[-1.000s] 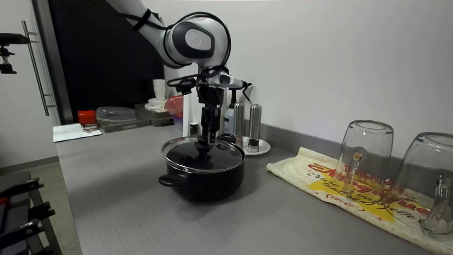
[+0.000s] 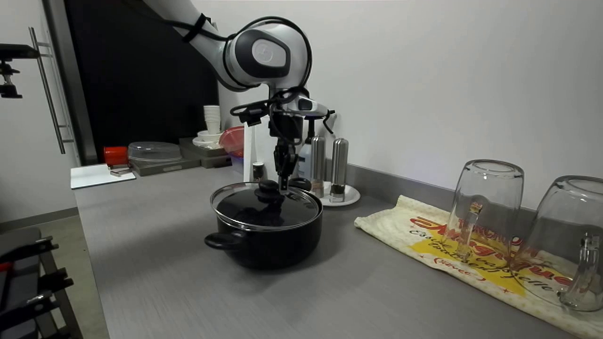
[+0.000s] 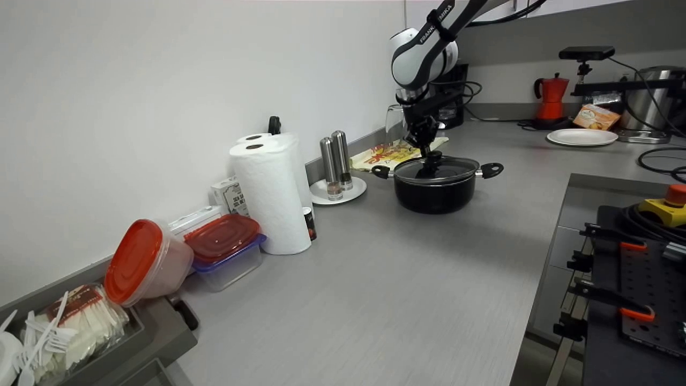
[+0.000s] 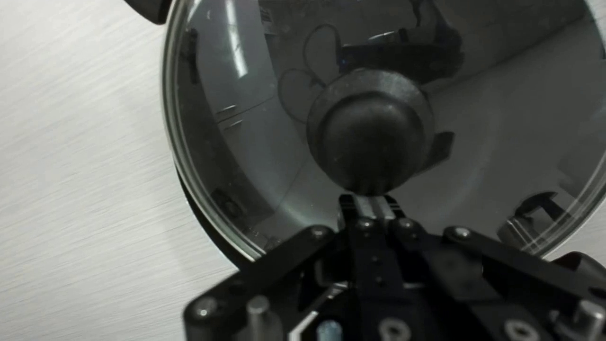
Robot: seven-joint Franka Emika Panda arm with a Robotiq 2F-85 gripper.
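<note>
A black pot (image 2: 271,243) stands on the grey counter, covered by a glass lid (image 2: 243,206) with a metal rim. The lid's round black knob (image 4: 369,136) is bare in the wrist view, with nothing gripping it. My gripper is shut, its fingertips together right beside the knob and no object between them. From exterior view 1, the gripper (image 2: 283,186) points down over the lid, just right of the knob. In exterior view 2, the pot (image 3: 435,195) shows both side handles, and the gripper hides part of the knob.
Two steel grinders (image 2: 339,169) on a white plate (image 2: 349,197) stand near the pot by the wall. Glass mugs (image 2: 486,209) rest upside down on a printed cloth (image 2: 390,220). Paper towel rolls (image 3: 270,199) are farther along the wall. Counter in front of the pot is clear.
In exterior view 1, the pot and lid have shifted slightly left. The gripper has moved slightly right, from over the knob to its side.
</note>
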